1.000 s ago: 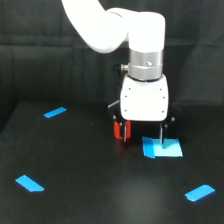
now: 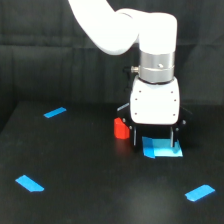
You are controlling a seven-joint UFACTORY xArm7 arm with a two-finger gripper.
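A red block (image 2: 121, 128) stands on the dark surface, just left of my gripper's left finger. My white gripper (image 2: 154, 142) points downward with its thin dark fingers wide apart, and no object shows held between them. Below and behind the fingers lies a bright blue patch (image 2: 163, 149) on the surface, partly overlapped by the gripper. How high the fingertips are above the surface is hard to judge.
Blue strips lie at the far left (image 2: 55, 112), the near left (image 2: 29, 184) and the near right (image 2: 200, 193). The dark surface in the front middle is clear. A dark curtain (image 2: 50, 60) hangs behind.
My gripper has shifted a little to the right, so its left finger no longer overlaps the red block and it sits more squarely over the blue patch. The block has not visibly moved.
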